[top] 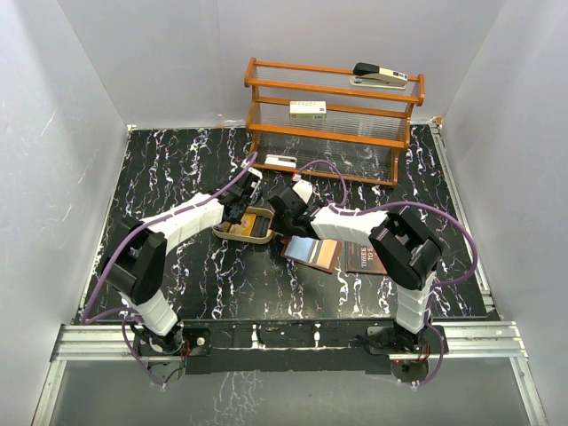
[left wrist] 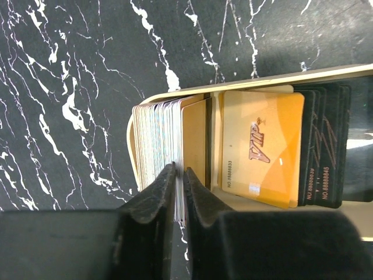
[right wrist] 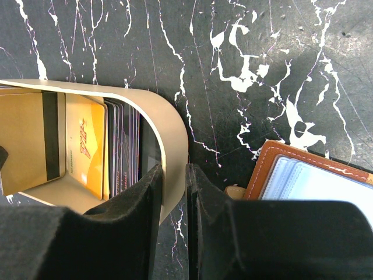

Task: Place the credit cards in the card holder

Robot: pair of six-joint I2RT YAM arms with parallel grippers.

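The cream-walled card holder lies open on the marble table. Upright at its left end stands a tight stack of thin white-edged cards, with a gold card face on its inner side. An orange VIP card leans mid-holder against several black cards. My left gripper is at the stack, its fingers close together with white edges between the tips; whether they press on them is unclear. My right gripper is shut on the holder's rounded right end wall.
A brown wallet with pale pockets lies just right of the holder, below my right arm. Farther right is a dark book. A wooden rack stands behind, carrying a stapler and a small box. The front table is clear.
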